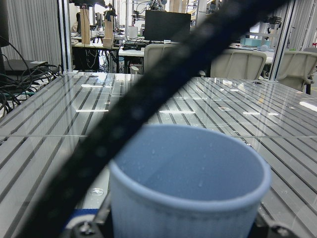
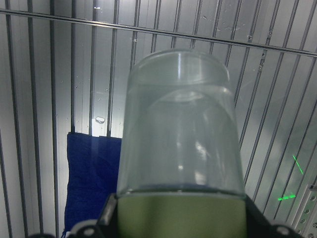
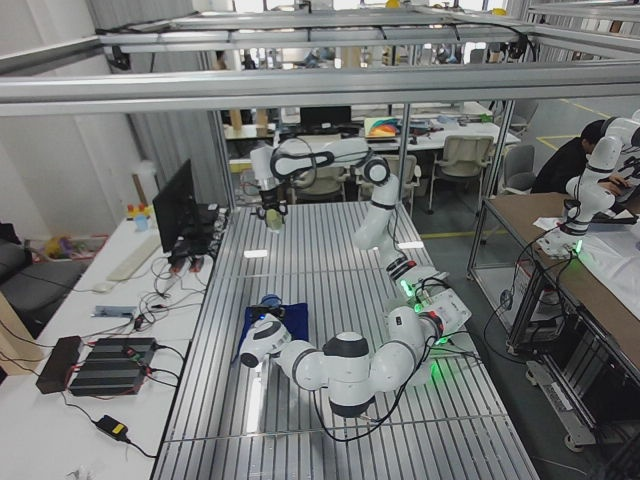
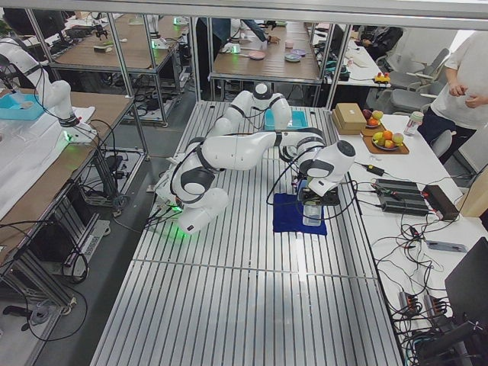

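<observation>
A clear cup with a green band (image 2: 181,139) fills the middle of the right wrist view; my right gripper is shut on it, held high over the grooved metal table. In the camera left view it shows as a greenish shape (image 3: 273,220) at the far end. A light blue cup (image 1: 185,198) fills the lower left wrist view, with my left gripper shut on it low over the blue cloth (image 4: 288,221). In the camera left view the blue cup (image 3: 270,300) is partly hidden by the left arm.
The table (image 3: 330,240) is largely bare apart from the cloth and a cyan tray (image 4: 297,118) in the camera right view. A side table with cables, black boxes (image 3: 110,370) and a monitor (image 3: 175,215) runs along one edge.
</observation>
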